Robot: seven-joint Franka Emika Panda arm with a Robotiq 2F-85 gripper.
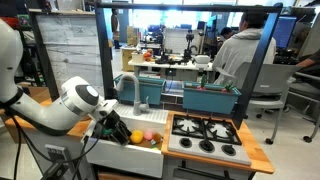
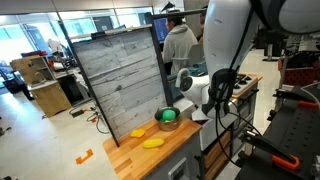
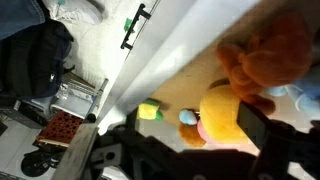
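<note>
My gripper (image 1: 118,131) hangs over the left part of the white sink (image 1: 125,160), pointing down into it. In the wrist view the gripper is open, its dark fingers wide apart. Between and beyond them lie a yellow-orange toy (image 3: 222,112), a brown-orange plush toy (image 3: 268,65), a small yellow-green toy (image 3: 150,109) and a blue-and-orange piece (image 3: 190,131). Part of a grey-blue toy (image 3: 305,95) shows at the right edge. Nothing is visibly gripped. The right finger overlaps the yellow-orange toy in view; contact cannot be told.
Right of the sink is a stovetop (image 1: 208,137). A faucet (image 1: 140,92) rises behind the basin, near blue bins (image 1: 208,99). On the wooden counter (image 2: 125,155) are a pot (image 2: 182,126) with a green item (image 2: 168,115) and two yellow objects (image 2: 153,143). The sink wall (image 3: 165,60) runs close to the gripper.
</note>
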